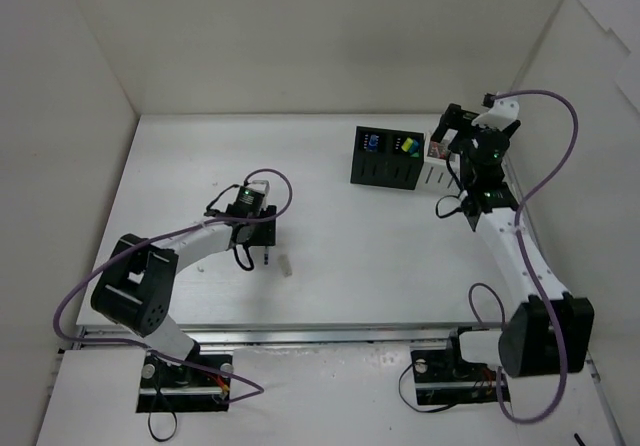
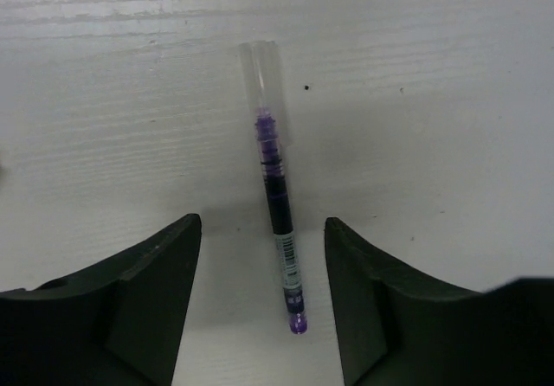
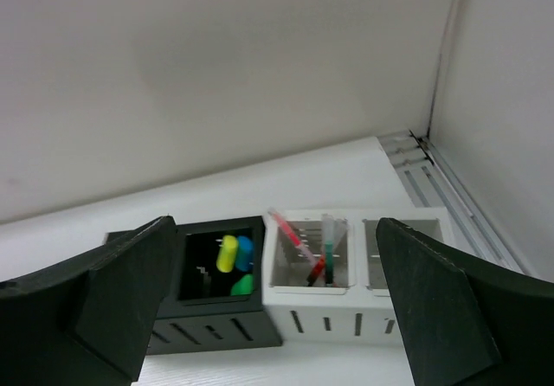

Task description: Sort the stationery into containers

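A clear-capped purple pen [image 2: 279, 200] lies flat on the table between the spread fingers of my left gripper, not gripped. In the right wrist view, a green pen [image 3: 329, 249] stands with a pink pen [image 3: 294, 234] and an orange one in the left compartment of the white container [image 3: 368, 298]. My right gripper is open and empty, held back from the containers. The black container [image 3: 216, 325] to the left of the white one holds a yellow piece [image 3: 228, 254], a blue piece [image 3: 245, 253] and a green piece [image 3: 241, 286].
A pale eraser-like block [image 1: 285, 265] lies just right of the left gripper. The white container's right compartment [image 3: 415, 230] looks empty. The table's middle [image 1: 350, 236] is clear, and a wall stands close behind the containers.
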